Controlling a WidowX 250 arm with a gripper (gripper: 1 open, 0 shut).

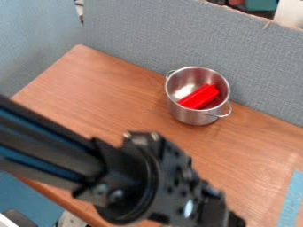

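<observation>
A steel pot [185,79] with two handles stands on the wooden table toward the back. A red object [201,96] lies inside it. My black arm sweeps across the lower left to the bottom centre, in front of the pot. The gripper is at the bottom edge, blurred and mostly out of frame, so its fingers are hidden.
A grey padded wall [178,40] runs along the back. The table [101,89] is bare at the left and right of the pot. A blue strip [291,195] lies at the right edge.
</observation>
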